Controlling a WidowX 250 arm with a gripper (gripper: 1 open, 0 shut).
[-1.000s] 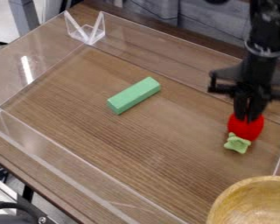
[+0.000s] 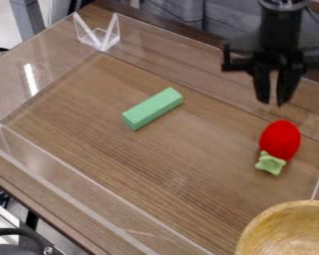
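Note:
My gripper (image 2: 229, 52) hangs at the top right over the back of the wooden table (image 2: 109, 179), dark and shut, with nothing visible between its fingers. In front of it, lower right, lies a red oval object (image 2: 279, 137) with a small pale green piece (image 2: 270, 162) at its near end. A green block (image 2: 153, 109) lies left of centre, apart from the gripper.
A clear wire-like holder (image 2: 99, 32) stands at the back left. A yellow bowl (image 2: 289, 234) sits at the front right corner. The left and middle front of the table are clear.
My gripper rose from over the red object toward the back and slightly left. The objects look unmoved.

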